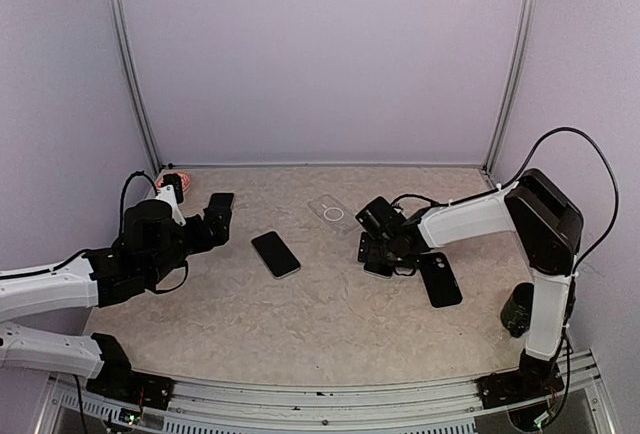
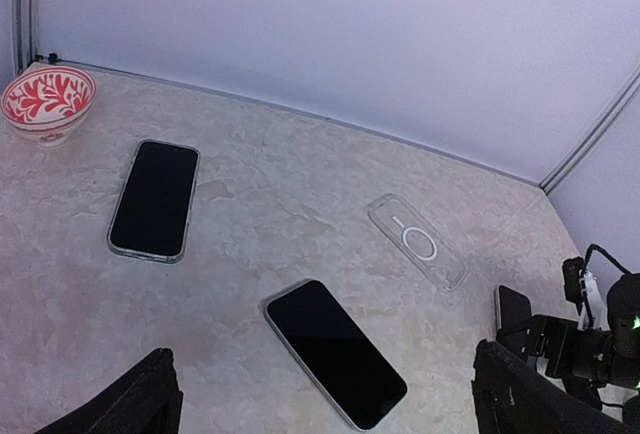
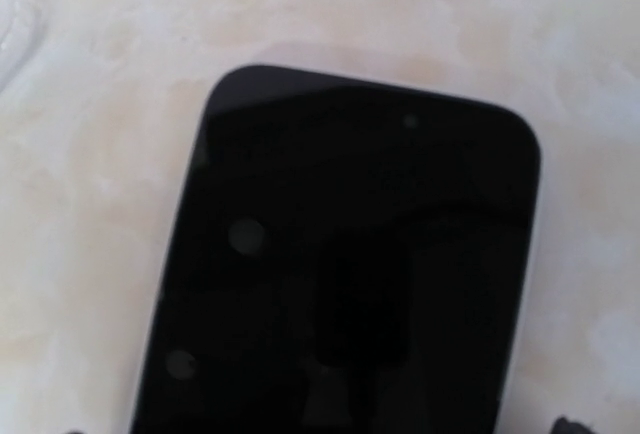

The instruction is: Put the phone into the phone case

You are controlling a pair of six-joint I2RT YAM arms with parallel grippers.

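A clear phone case with a white ring (image 1: 333,212) (image 2: 418,242) lies at the back middle. Under my open right gripper (image 1: 372,252) is a black phone (image 3: 340,214), screen up, filling much of the right wrist view, with only fingertip edges showing there. My left gripper (image 1: 218,222) is open above the left of the table; its fingers frame the bottom of the left wrist view. Another phone (image 1: 275,253) (image 2: 335,354) lies in the middle, and another (image 2: 153,200) at the back left. A further black one (image 1: 441,279) lies right of the right gripper.
A red-and-white bowl (image 2: 48,104) stands at the back left corner. A dark cylindrical object (image 1: 518,307) stands at the right edge beside the right arm. The front middle of the table is clear.
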